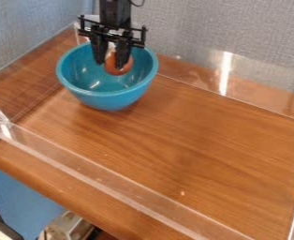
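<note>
A teal bowl (106,92) stands on the wooden table toward the back left. My black gripper (114,58) reaches down into it from above, shut on an orange-red object (120,68) held within or just over the bowl's back half. The fingers partly cover the object, so its full shape is hidden.
The wooden tabletop (199,159) is bare to the right and front. Clear strips run along its edges, with grey walls at the back and left. Below the left edge is a blue floor with some small items at the bottom left.
</note>
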